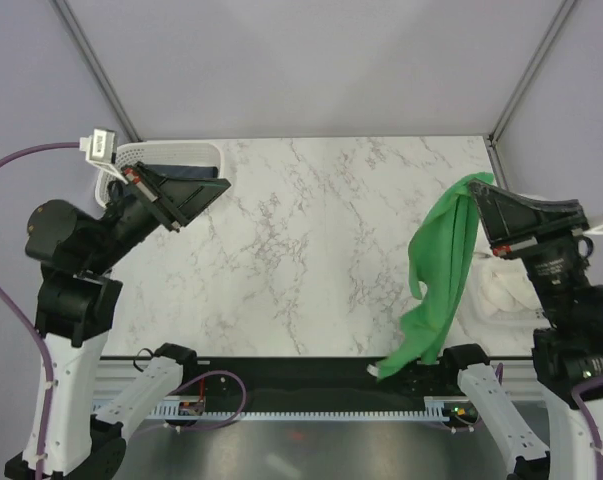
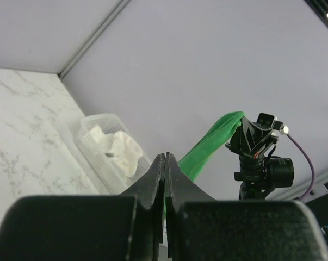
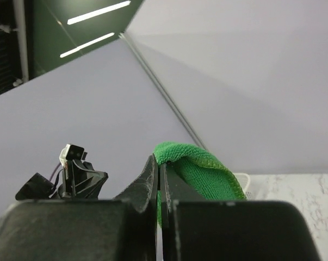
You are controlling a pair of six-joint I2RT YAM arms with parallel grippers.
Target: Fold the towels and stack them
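Observation:
A green towel [image 1: 439, 280] dangles from my right gripper [image 1: 478, 192] at the right of the table, its lower end down at the front edge; in the right wrist view its upper part [image 3: 199, 168] is pinched between the shut fingers. My left gripper [image 1: 186, 220] is shut with nothing visible between its fingers, above the left side of the table. A dark folded cloth [image 1: 179, 150] lies in the left basket. Pale cloths [image 2: 128, 149] lie in the right basket.
The marble table [image 1: 311, 240] is clear in the middle. A white basket [image 1: 216, 154] stands at back left, another [image 2: 104, 122] at the right, partly hidden by the right arm in the top view.

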